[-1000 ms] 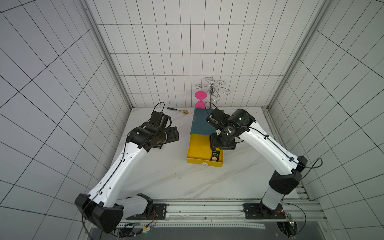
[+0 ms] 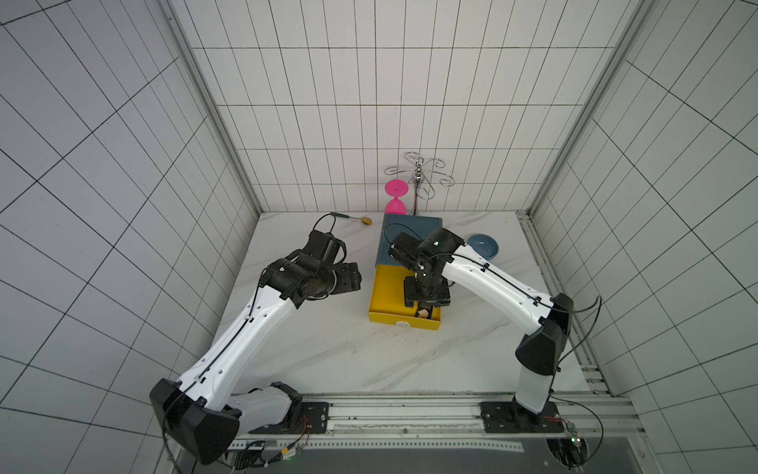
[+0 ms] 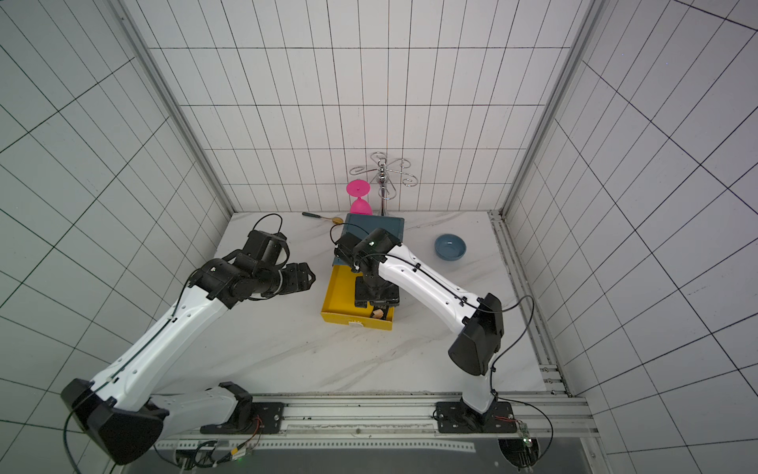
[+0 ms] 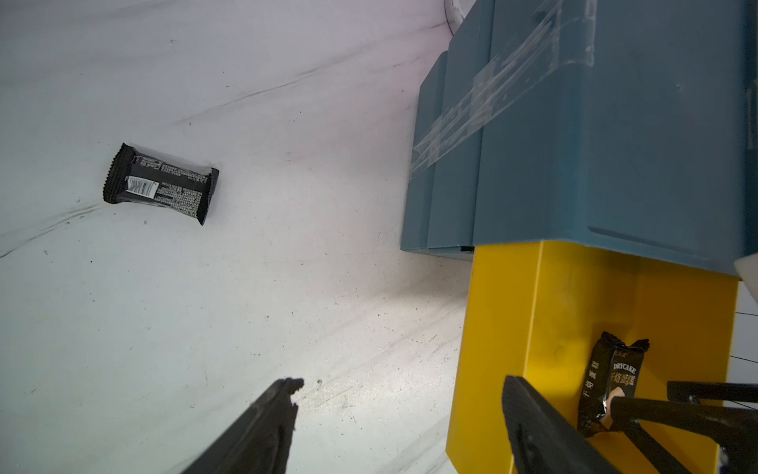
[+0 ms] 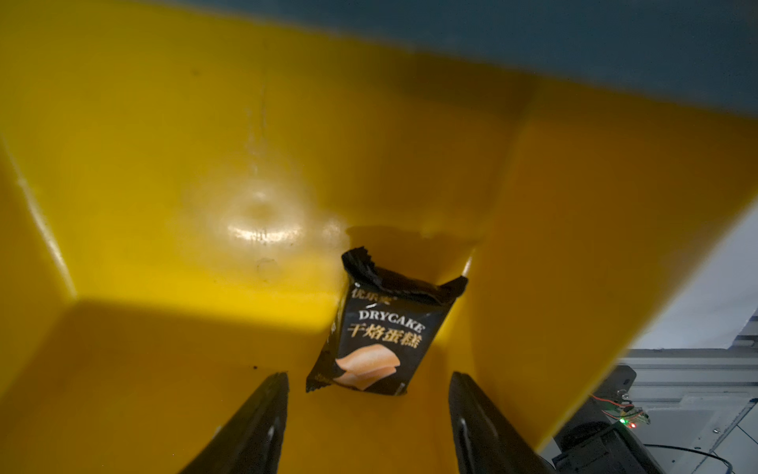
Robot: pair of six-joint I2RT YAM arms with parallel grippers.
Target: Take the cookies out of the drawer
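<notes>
One black cookie packet (image 5: pixel 383 339) lies flat in the yellow drawer (image 2: pixel 390 290), close to its right side wall. A second black packet (image 4: pixel 162 183) rests on the white tabletop, left of the blue cabinet (image 4: pixel 529 150). Over the drawer, my right gripper has its fingers spread to either side of the packet, with a gap all round and nothing held. My left gripper stands open and empty to the left of the drawer, above bare table. In the top left view the right gripper partly covers the packet in the drawer.
Behind the cabinet stand a pink stand (image 2: pixel 396 189) and a metal rack (image 2: pixel 418 170). A blue bowl (image 2: pixel 482 246) sits at the right, a dark-handled brush (image 2: pixel 351 218) at the back left. The table in front of the drawer is clear.
My right gripper has moved left and forward over the drawer, now partly hiding the packet from above. The left gripper has shifted slightly to the right.
</notes>
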